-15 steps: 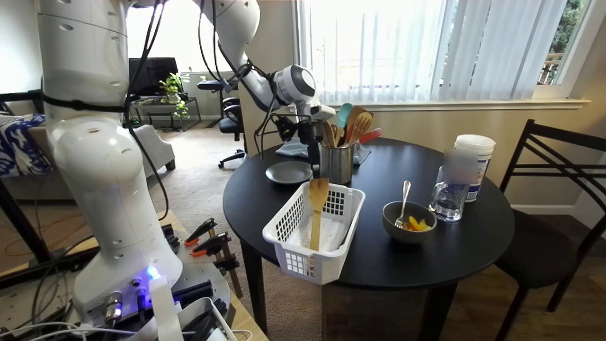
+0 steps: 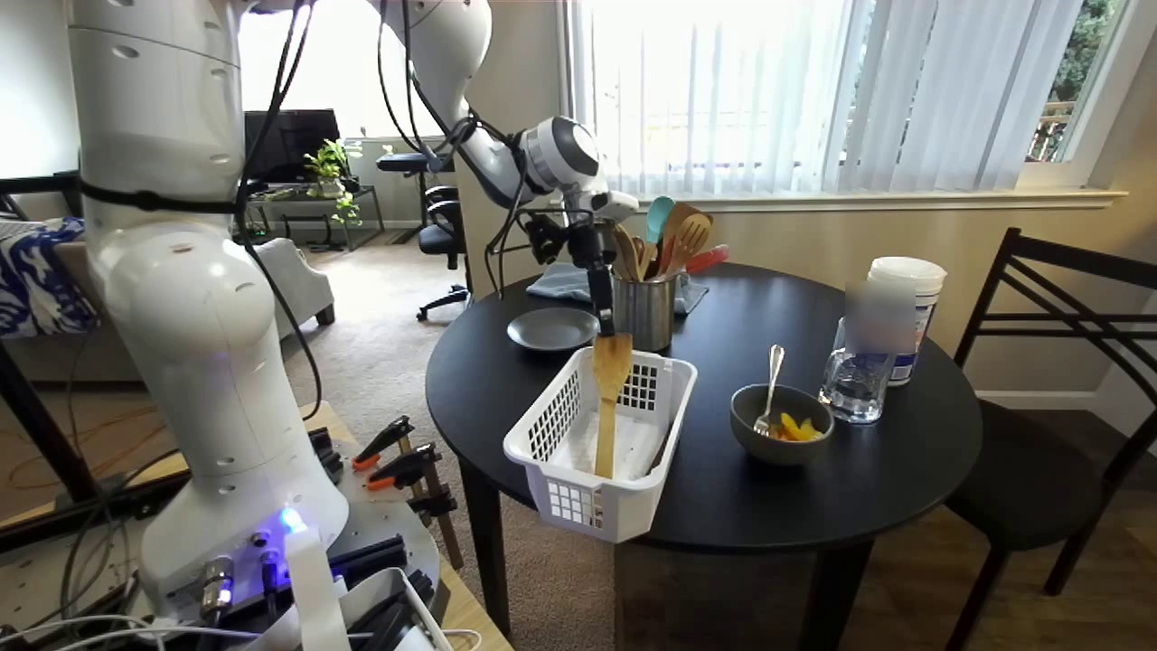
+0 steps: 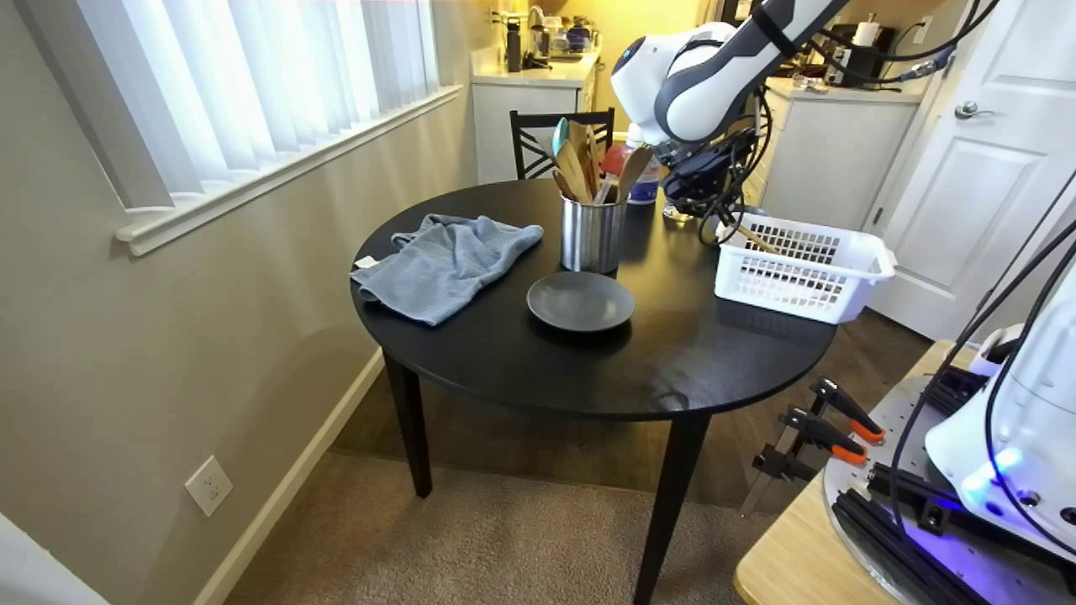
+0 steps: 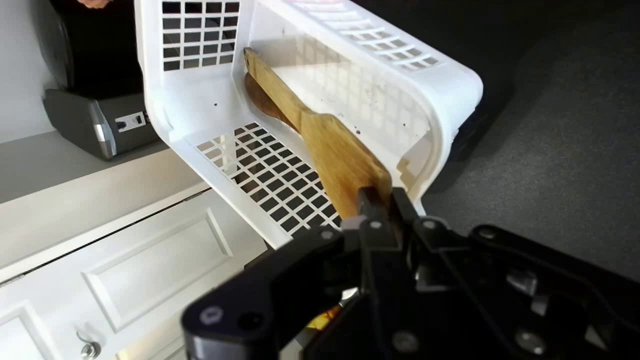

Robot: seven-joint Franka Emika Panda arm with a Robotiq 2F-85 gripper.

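My gripper is shut on the broad end of a wooden spatula (image 4: 336, 153), just above the far rim of a white plastic basket (image 4: 459, 90). In exterior view 1 the spatula (image 2: 607, 401) slants down from the gripper (image 2: 607, 325), its handle reaching into the basket (image 2: 624, 504). A second, darker wooden utensil (image 4: 261, 98) lies beneath the handle in the wrist view. Black fingers cover the very tip of the blade.
A steel holder (image 2: 645, 313) full of utensils stands close behind the gripper. A grey plate (image 3: 581, 302) and a blue cloth (image 3: 444, 267) lie nearby. To the right are a bowl (image 2: 756, 434) with a fork and a glass mug (image 2: 853, 380).
The gripper has risen slightly, and the spatula's blade has gone up and a little to the right with it. The basket has barely shifted.
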